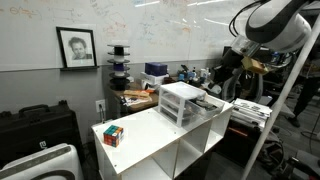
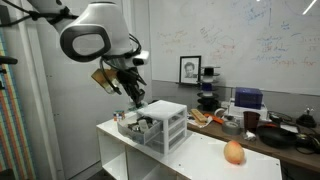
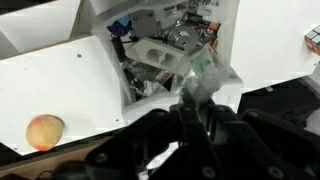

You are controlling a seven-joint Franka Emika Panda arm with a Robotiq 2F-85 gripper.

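My gripper points down above an open drawer (image 3: 130,92) and is shut on a pale, translucent item (image 3: 209,74), which looks like thin plastic. Inside the drawer are several metal and grey pieces, among them a light grey block with round holes (image 3: 154,54). The drawer belongs to a white drawer unit (image 1: 181,101) standing on a white shelf top. In exterior view 2 the gripper (image 2: 138,97) hangs just over the drawer; the held item is too small to make out clearly there. Whether it touches the drawer's contents, I cannot tell.
A round orange-yellow fruit or onion (image 2: 233,153) sits on the white shelf top (image 2: 205,165). On the other side of the drawer unit is a colourful puzzle cube (image 1: 113,135). Behind runs a wooden bench with pots, boxes and a dark tiered stand (image 2: 209,90).
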